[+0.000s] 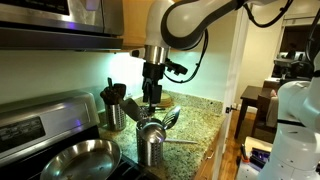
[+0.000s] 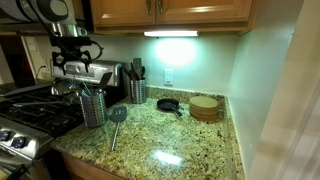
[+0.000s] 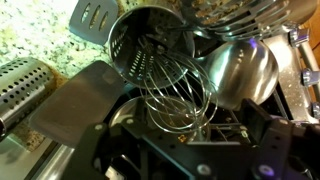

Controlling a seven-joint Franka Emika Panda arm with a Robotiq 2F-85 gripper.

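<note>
A perforated metal canister of utensils stands on the counter beside the stove. Above it my gripper points downward, open with nothing held. In the wrist view, a wire whisk lies below and between my fingers, with a shiny ladle bowl to its right. A dark flat turner is at the left and a slotted metal utensil at the top right. Exterior view 2 shows the same canister below my arm; how far the fingertips are from the whisk is hard to tell.
Behind stands a second canister with dark utensils. A slotted spatula lies flat on the granite counter. Farther along are a small black pan and round wooden boards. On the stove sits a large pan.
</note>
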